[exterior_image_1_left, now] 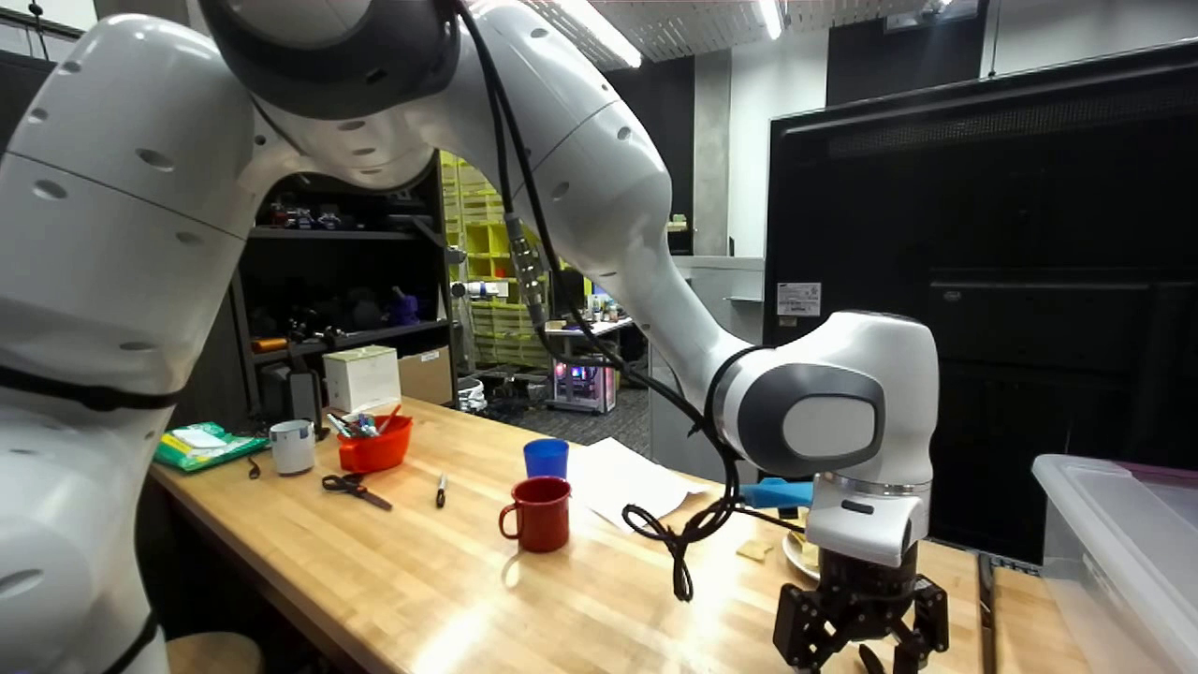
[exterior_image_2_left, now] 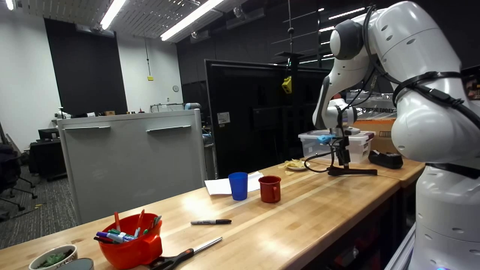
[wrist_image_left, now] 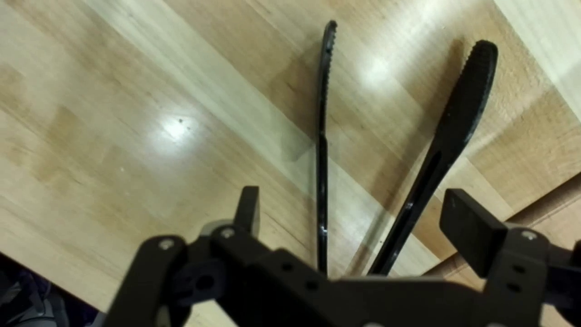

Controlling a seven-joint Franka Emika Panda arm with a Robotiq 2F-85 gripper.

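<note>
A pair of black tongs (wrist_image_left: 322,163) lies on the wooden table, its two serrated arms spread in the wrist view. Over its lower part stands my gripper, open, with one finger (wrist_image_left: 248,210) left of the tongs and the other (wrist_image_left: 471,231) right of them. Bare table shows between the fingers and the tongs' arms. The joined end is hidden behind the gripper body. In exterior view 1 my gripper (exterior_image_1_left: 862,631) is low at the right of the table, the tongs mostly cut off below. Exterior view 2 shows the tongs (exterior_image_2_left: 355,171) beneath the gripper.
Close behind the gripper sits a plate of chips (exterior_image_2_left: 297,167). A clear plastic bin (exterior_image_1_left: 1123,562) stands to the right. The red mug (exterior_image_1_left: 541,515), blue cup (exterior_image_1_left: 547,457), marker (exterior_image_2_left: 211,222), scissors (exterior_image_2_left: 184,255) and red pen container (exterior_image_1_left: 376,445) are farther left. The table's front middle is clear.
</note>
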